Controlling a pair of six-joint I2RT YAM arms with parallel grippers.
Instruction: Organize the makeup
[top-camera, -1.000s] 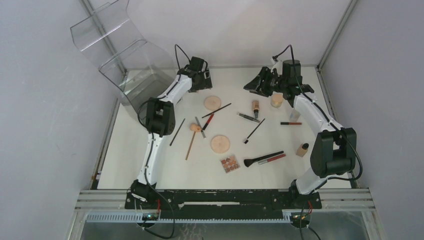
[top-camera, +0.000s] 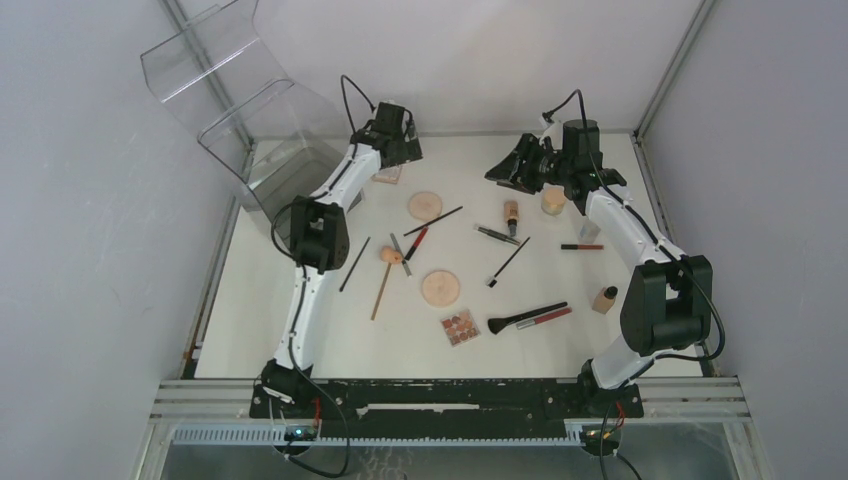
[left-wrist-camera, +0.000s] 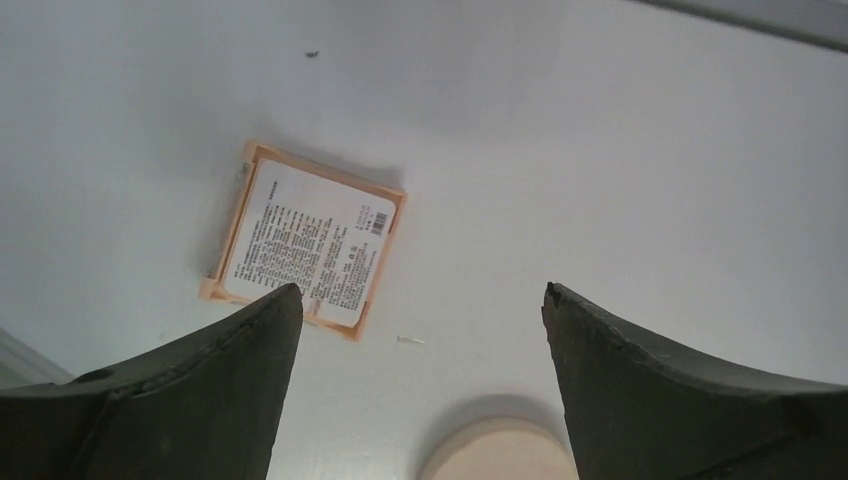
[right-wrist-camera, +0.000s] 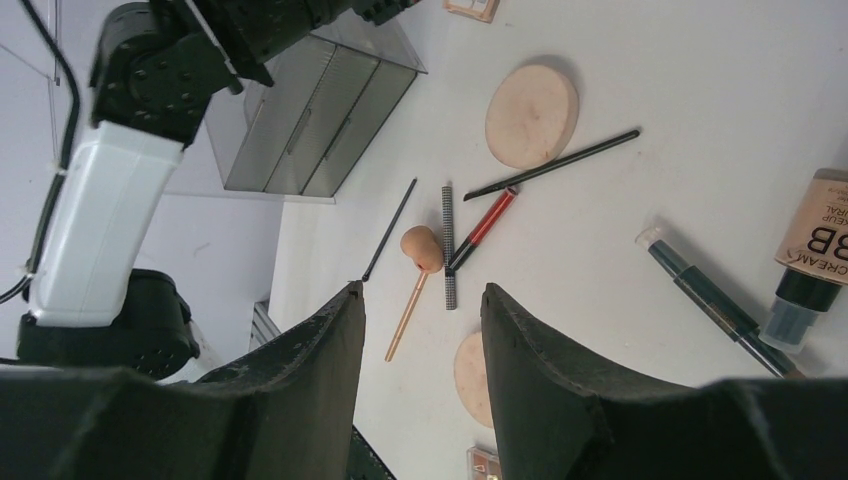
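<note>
In the left wrist view a small boxed palette (left-wrist-camera: 300, 240) lies label-up, with my left gripper above it, fingers apart and empty. My right gripper hangs over the right side, fingers apart, nothing between them. Below are a BB cream tube (right-wrist-camera: 820, 230), a pen-like item (right-wrist-camera: 700, 290), round puffs (right-wrist-camera: 530, 115), a red-capped pencil (right-wrist-camera: 485, 225), a wooden-handled brush (top-camera: 383, 290), a black brush (top-camera: 520, 316) and an eyeshadow palette (top-camera: 460, 326). A clear acrylic organizer (top-camera: 265, 170) stands at the back left.
A foundation bottle (top-camera: 604, 300) and a jar (top-camera: 553, 200) lie at the right. The table's front left is largely clear. A wall and rail run along the back edge.
My left gripper shifted slightly left and up over the boxed palette in the top view. The right arm moved very slightly. The objects stay put.
</note>
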